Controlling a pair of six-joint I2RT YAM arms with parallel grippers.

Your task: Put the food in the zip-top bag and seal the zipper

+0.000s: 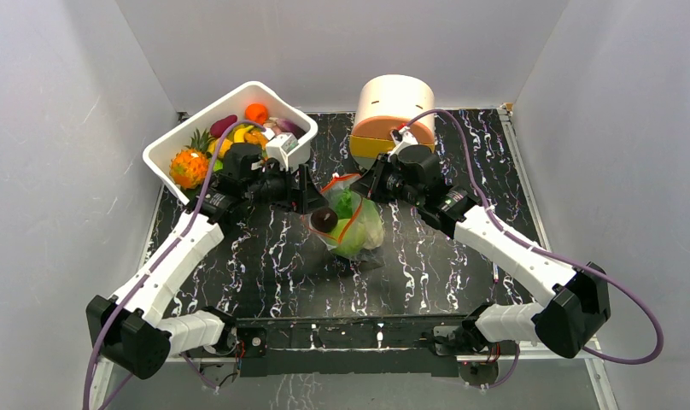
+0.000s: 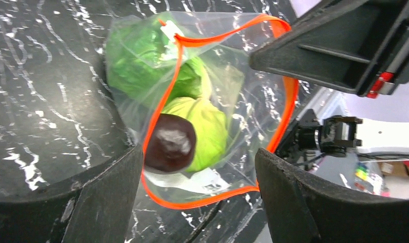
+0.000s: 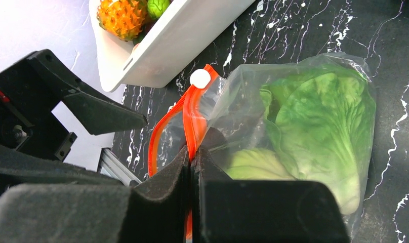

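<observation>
A clear zip top bag [image 1: 371, 224] with an orange zipper [image 2: 164, 96] stands open on the table. Inside it are leafy lettuce [image 3: 321, 126], a pale green food [image 2: 210, 131] and a dark brown round food [image 2: 170, 143]. The dark one sits near the mouth, apart from my left fingers. My left gripper is open at the bag's mouth, with its fingers spread and nothing gripped. On the opposite side, my right gripper is shut on the orange zipper edge, beside the white slider [image 3: 200, 78].
A white bin [image 1: 158, 154] of several fruits and vegetables stands at the back left. A cream and yellow container [image 1: 397, 98] is behind the right gripper. The front of the black marbled table [image 1: 324, 290] is clear.
</observation>
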